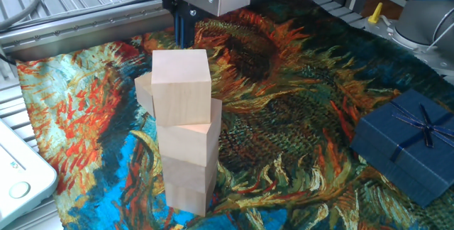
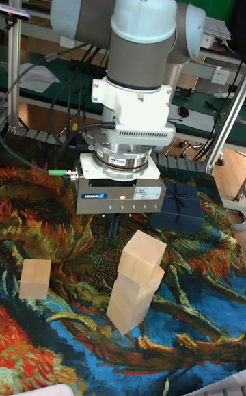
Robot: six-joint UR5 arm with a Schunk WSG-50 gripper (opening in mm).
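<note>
A tower of several pale wooden blocks (image 1: 186, 141) stands on the patterned cloth, its top block (image 1: 181, 88) turned a little against those below. In the other view the same wooden tower (image 2: 131, 301) leans slightly in appearance but stands free. A single wooden block (image 2: 35, 279) lies apart on the cloth; in exterior view 2 the tower mostly hides this loose block (image 1: 144, 94). My gripper (image 2: 113, 234) hangs behind the tower, clear of every block. Its dark fingers are close together, shut, with nothing visible between them. In exterior view 2 the tower's top partly overlaps the space below the gripper (image 1: 183, 44).
A dark blue gift box (image 1: 408, 145) with a ribbon sits at the right of the cloth (image 1: 298, 145). A white device (image 1: 21, 177) stands at the left edge. Between tower and box the cloth is clear.
</note>
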